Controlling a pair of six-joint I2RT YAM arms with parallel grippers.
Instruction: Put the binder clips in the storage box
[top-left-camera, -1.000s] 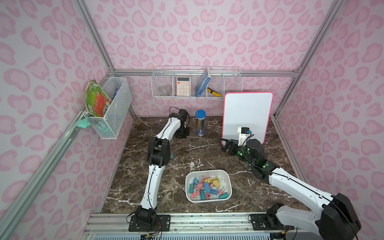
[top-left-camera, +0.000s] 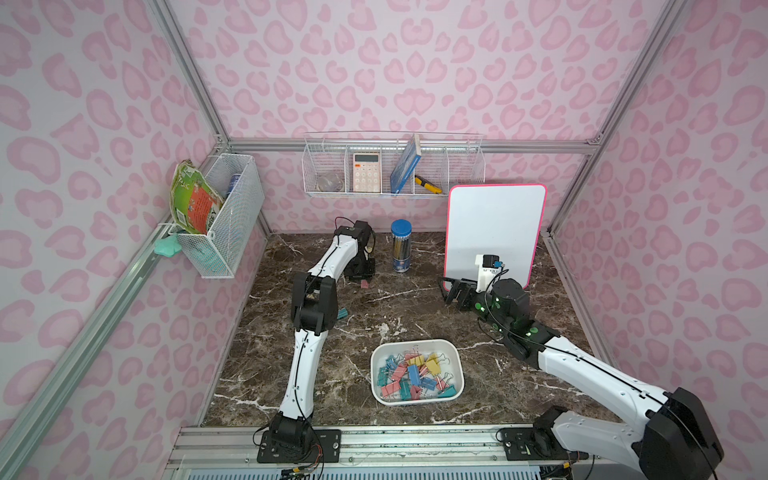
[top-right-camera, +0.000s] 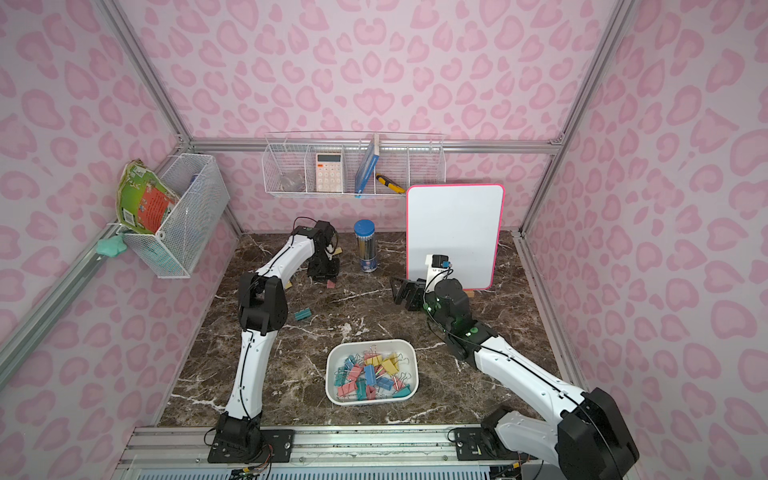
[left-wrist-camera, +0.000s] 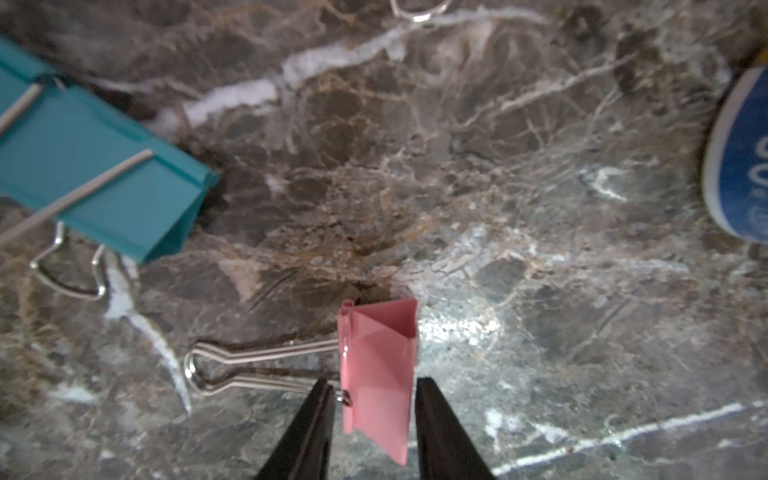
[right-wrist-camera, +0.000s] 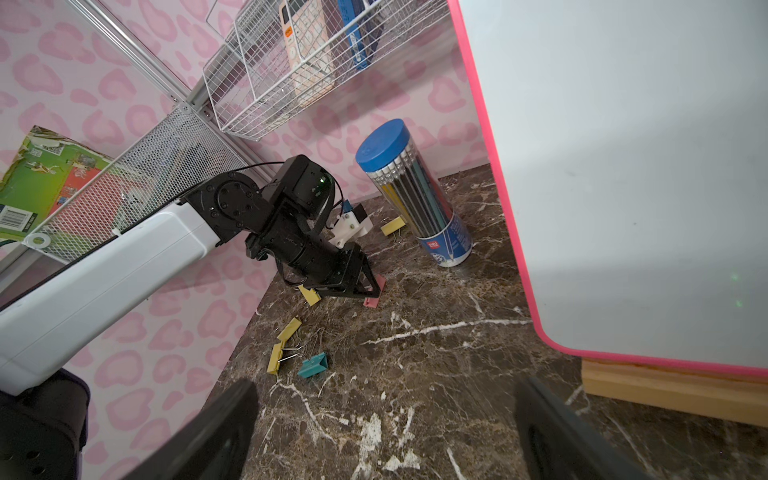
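My left gripper hangs low over a pink binder clip (left-wrist-camera: 376, 384), fingers open either side of its lower end. A teal clip (left-wrist-camera: 104, 168) lies to the upper left in the left wrist view. In the right wrist view, yellow clips (right-wrist-camera: 309, 296) and another teal clip (right-wrist-camera: 313, 366) lie on the table. The white storage box (top-left-camera: 374, 360), full of mixed clips, sits at the front. My right gripper stands open and empty before the whiteboard.
A pencil canister (top-left-camera: 400, 248) stands beside my left gripper. The whiteboard (top-left-camera: 493, 220) stands at right. Wire baskets (top-left-camera: 326, 164) hang on the back and left walls. My left arm is left of the box.
My left arm has shifted slightly since about a second ago. The right arm has not moved.
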